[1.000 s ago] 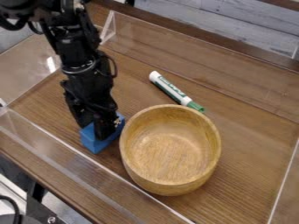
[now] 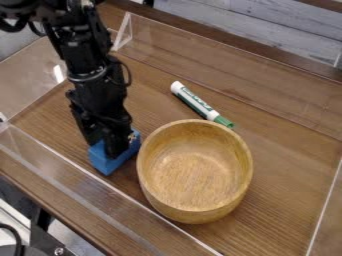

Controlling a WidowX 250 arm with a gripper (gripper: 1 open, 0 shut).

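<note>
My black gripper (image 2: 112,138) reaches down from the upper left, shut on a blue block (image 2: 110,157) at the lower left of the wooden table. The block sits low, close beside the left rim of a tan oval bowl (image 2: 193,172); part of it is hidden under the fingers.
A white and green marker (image 2: 202,105) lies diagonally behind the bowl. The table (image 2: 274,110) is bare at the right and back. A pale raised edge runs along the left side, with dark cables at the bottom left corner.
My gripper and the blue block have shifted very slightly to the left. The bowl and marker have stayed in place.
</note>
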